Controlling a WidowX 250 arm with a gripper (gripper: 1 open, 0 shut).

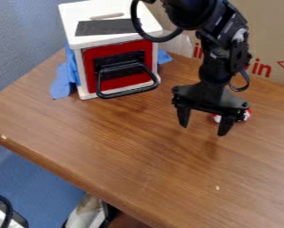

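My black gripper point(204, 121) hangs over the right part of the wooden table, its two fingers apart with nothing visible between them. Behind the right finger, a small red and white object point(247, 115) lies on the table, partly hidden by the gripper.
A white box with a red front point(117, 66) and a black handle stands at the back left, with a blue cloth point(60, 82) beside it. A cardboard panel point(270, 40) is behind the arm. The front and left of the table are otherwise clear.
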